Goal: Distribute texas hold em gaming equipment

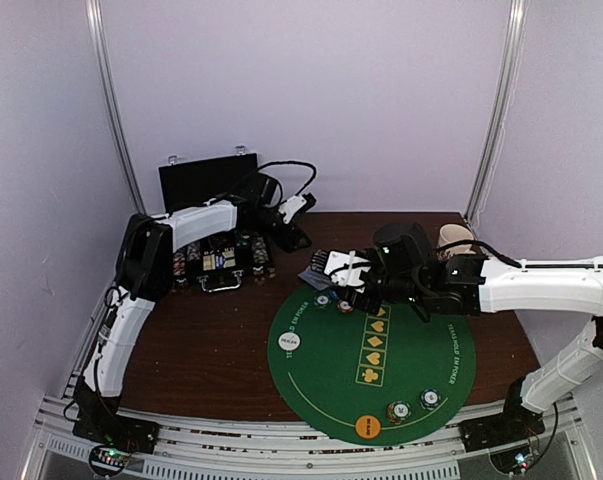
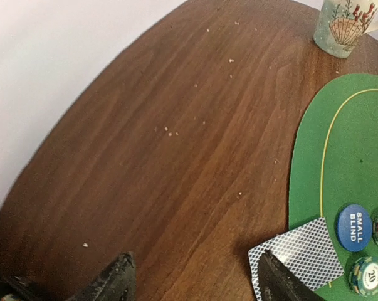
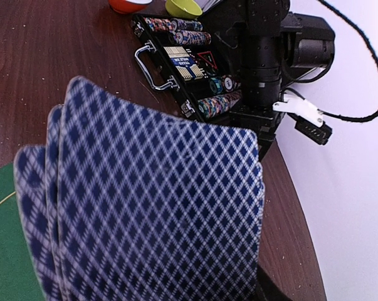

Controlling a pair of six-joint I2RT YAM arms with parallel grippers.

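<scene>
My right gripper (image 1: 341, 275) is over the back of the green mat (image 1: 311, 380), shut on playing cards (image 3: 151, 207) that fill much of the right wrist view. A card (image 2: 295, 257) lies face down on the mat's edge below my left gripper, which stands open with nothing between its fingers. Beside that card are a small blind disc (image 2: 355, 227) and chip stacks (image 2: 367, 276). The dealer disc (image 1: 289, 341) sits at the mat's left, more chips (image 1: 399, 410) at its front. The open chip case (image 1: 209, 182) stands back left, partly hidden by my left arm.
A mug (image 2: 339, 28) stands at the back right behind my right arm. Bowls (image 3: 182, 7) show beyond the case in the right wrist view. The front left of the wooden table is bare.
</scene>
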